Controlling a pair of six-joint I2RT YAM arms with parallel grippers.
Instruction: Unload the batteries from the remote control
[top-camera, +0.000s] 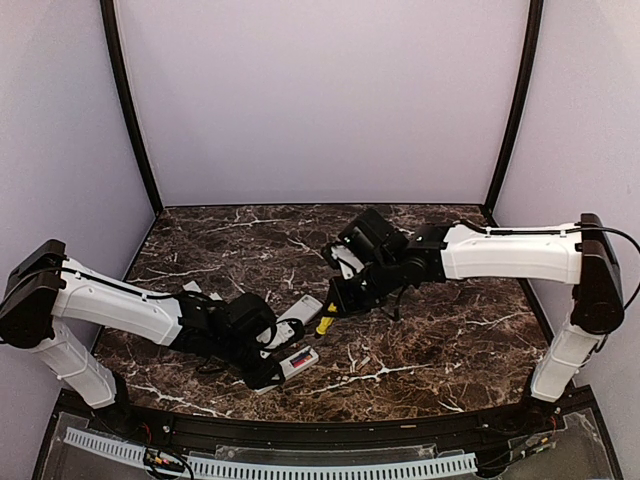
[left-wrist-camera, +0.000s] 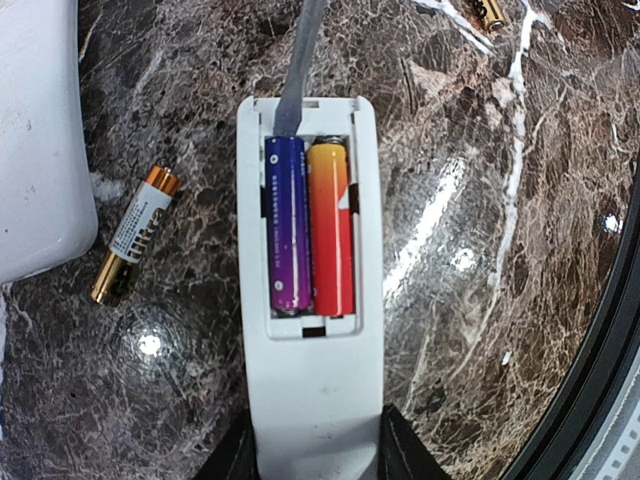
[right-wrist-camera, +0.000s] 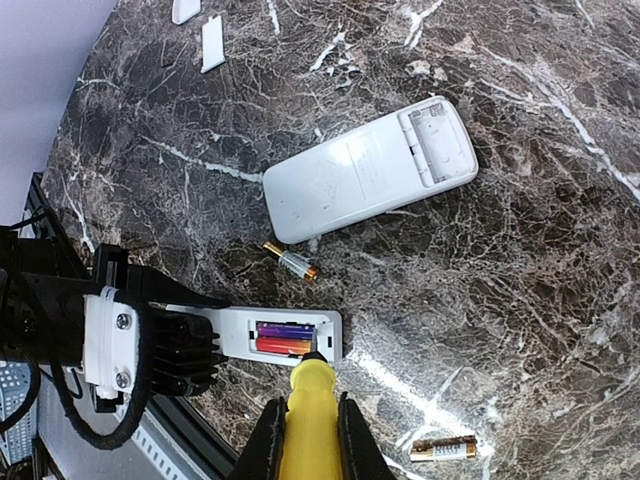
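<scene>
In the left wrist view my left gripper is shut on the near end of a white remote control (left-wrist-camera: 315, 385). Its battery bay is uncovered, with a purple battery (left-wrist-camera: 288, 230) and an orange-red battery (left-wrist-camera: 331, 235) lying side by side inside. My right gripper is shut on the yellow handle (right-wrist-camera: 311, 400) of a flat-bladed tool. The grey blade (left-wrist-camera: 300, 65) comes down to the far end of the purple battery; whether it touches the battery or only the bay's edge, I cannot tell.
A larger white remote (right-wrist-camera: 345, 175) with an empty bay lies beyond. One loose battery (right-wrist-camera: 293, 262) rests between the remotes, another battery (right-wrist-camera: 443, 449) to the right. White covers (right-wrist-camera: 213, 44) lie at the far left. The table's right side is clear.
</scene>
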